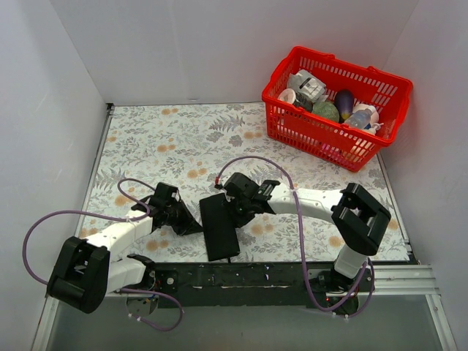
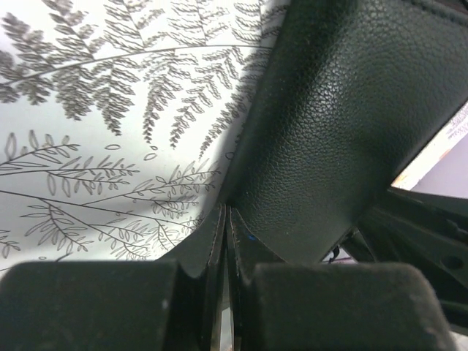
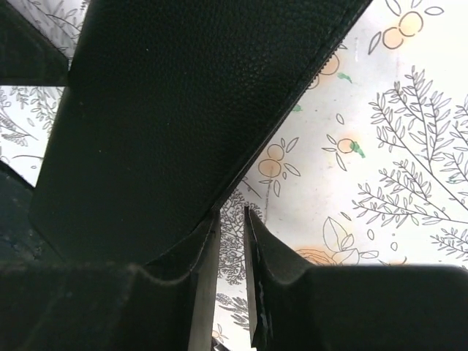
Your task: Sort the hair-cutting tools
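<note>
A closed black leather-like case lies flat near the table's front edge; no hair cutting tools show outside it. My left gripper is shut, with its tips against the case's left edge and nothing seen between them. Along the opposite side, my right gripper has one finger against the case's zippered edge. Its fingers stand slightly apart, and patterned cloth shows through the gap. Whether they pinch something small at the tips is hard to tell. From above, that arm covers part of the case's right side.
A red basket full of mixed items stands at the back right. White walls close off the back and sides. Patterned cloth is bare at the back left and middle. Purple cables loop over both arms.
</note>
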